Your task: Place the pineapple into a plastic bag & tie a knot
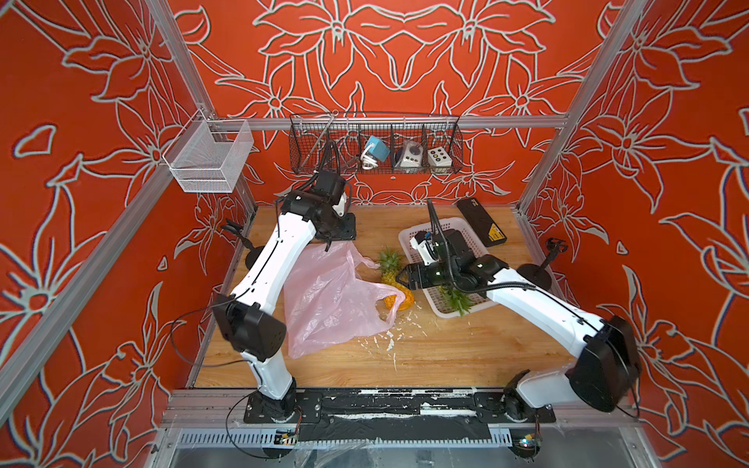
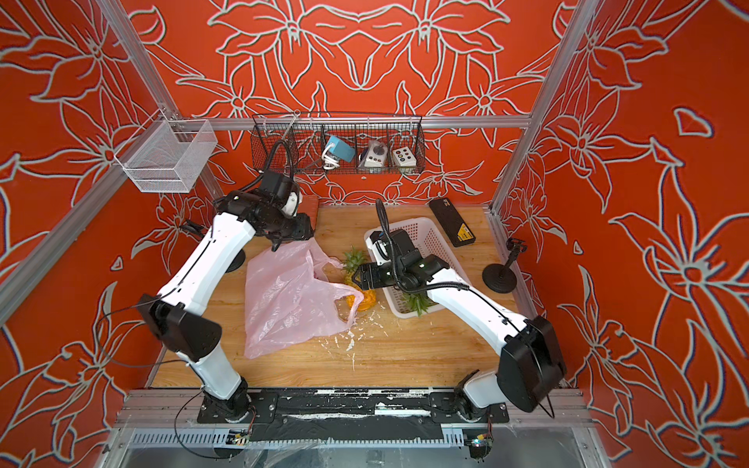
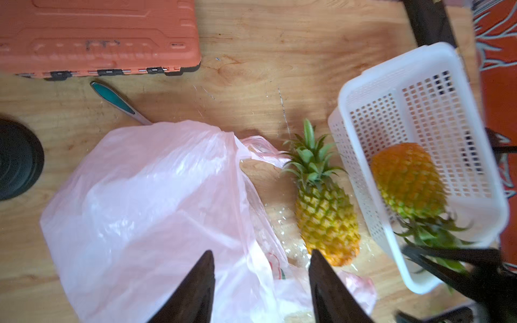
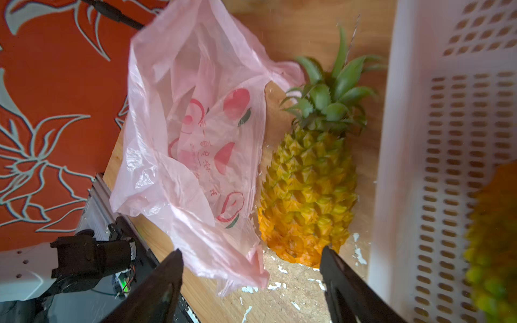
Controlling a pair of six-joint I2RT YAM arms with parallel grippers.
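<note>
A pink translucent plastic bag lies on the table, its mouth and handles facing right and red print showing inside. The pineapple lies bare on the wood beside that mouth, outside the bag, leaves pointing to the back. One handle strip touches its leaves. My left gripper is over the bag's back part, fingers apart and empty. Over the pineapple's lower end and the bag's front handle, my right gripper is also open, with nothing held between its fingers.
Right of the pineapple stands a white perforated basket with a second pineapple in it. An orange case and a teal-handled tool lie behind the bag. The front table is clear apart from white flakes.
</note>
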